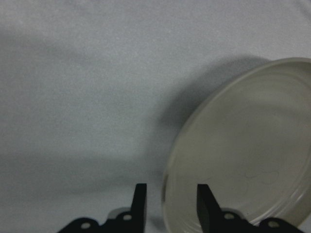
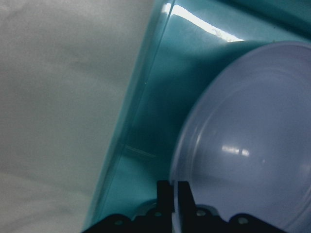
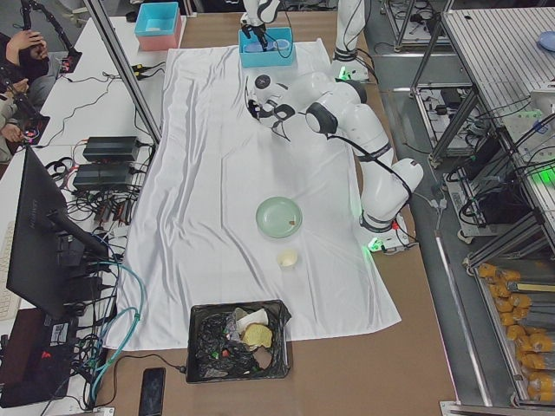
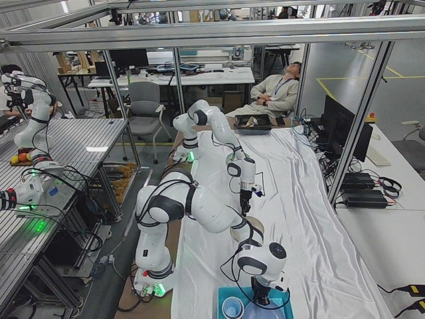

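My left gripper stands open over a cream plate [image 1: 238,145] on the white cloth, one finger either side of its near rim; in the camera right view the plate [image 4: 239,232] is partly behind the arm. My right gripper is inside a teal bin [image 2: 116,150], shut on the rim of a lavender-blue plate [image 2: 243,136]. In the camera left view, a green plate [image 3: 279,217] lies at mid-cloth, with a small cream dish [image 3: 287,258] just below it.
A black tray [image 3: 199,347] with crumpled bags and scraps stands at the cloth's near end. A monitor [image 3: 39,234] and cables border the left side. The cloth's left half is clear.
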